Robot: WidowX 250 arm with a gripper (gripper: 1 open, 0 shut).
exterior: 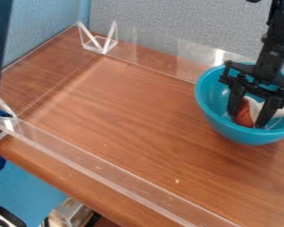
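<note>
A bright blue bowl [223,124] sits at the right side of the wooden table. My black gripper [248,115] reaches down into it from above, its fingers around a reddish-orange and white object [243,112] inside the bowl. The object is partly hidden by the fingers and the bowl's wall, so its shape is unclear.
The wooden table [132,142] is clear across its middle and left. Clear plastic barriers with white brackets [98,43] run along the back and front edges. A grey padded wall stands behind.
</note>
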